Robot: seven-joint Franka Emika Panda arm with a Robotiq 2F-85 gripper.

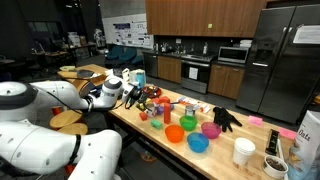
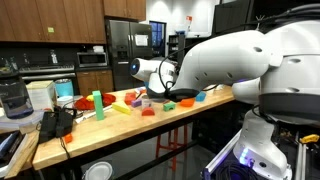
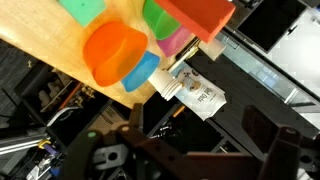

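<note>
My gripper (image 1: 138, 99) hangs over the left part of the long wooden table, near small coloured items. Dark fingers (image 3: 112, 152) stand apart in the wrist view's lower part, so it looks open, and I make out nothing held between them. An orange bowl (image 1: 174, 133) and a blue bowl (image 1: 198, 143) sit close together on the table. Beside them are a green bowl (image 1: 188, 123) and a pink bowl (image 1: 211, 130). A red upright object (image 1: 166, 113) stands just left of the green bowl.
A white container (image 1: 243, 151), a dark glove-like item (image 1: 226, 119) and a tan canister (image 1: 275, 167) lie towards the table's right end. A green block (image 2: 98, 104) stands among clutter in the second exterior view. Bare tabletop (image 2: 88, 130) shows along the front.
</note>
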